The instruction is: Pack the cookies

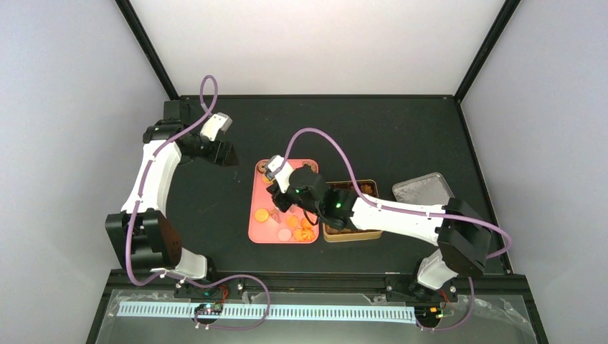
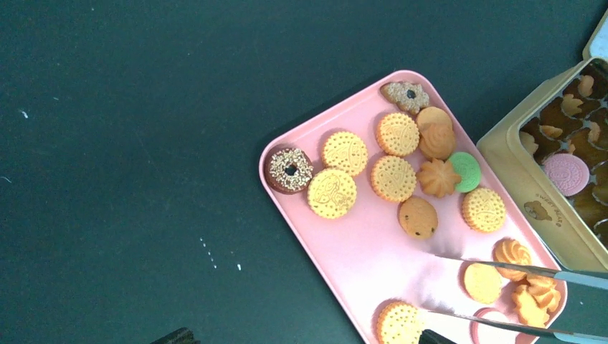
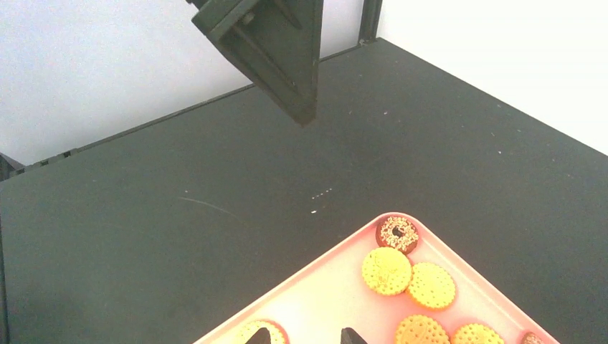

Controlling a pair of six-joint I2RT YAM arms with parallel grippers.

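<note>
A pink tray (image 2: 305, 247) lies mid-table with several cookies on it. Among them are a chocolate ring cookie (image 2: 290, 169), a green round one (image 2: 467, 172) and a chip cookie (image 2: 418, 218). To its right stands the tan box (image 2: 527, 154), its compartments partly filled, with a pink round cookie (image 2: 566, 174) inside. My right gripper reaches over the tray from the right. Its thin fingers (image 2: 495, 265) are apart, with nothing between them; a round yellow cookie (image 2: 400, 324) lies near one tip. Left of the tray, my left gripper (image 1: 228, 154) hangs open and empty.
A silvery lid (image 1: 421, 190) lies on the table right of the box. Behind the tray the black tabletop (image 1: 344, 129) is clear. The right arm (image 1: 401, 218) crosses above the box and hides part of it.
</note>
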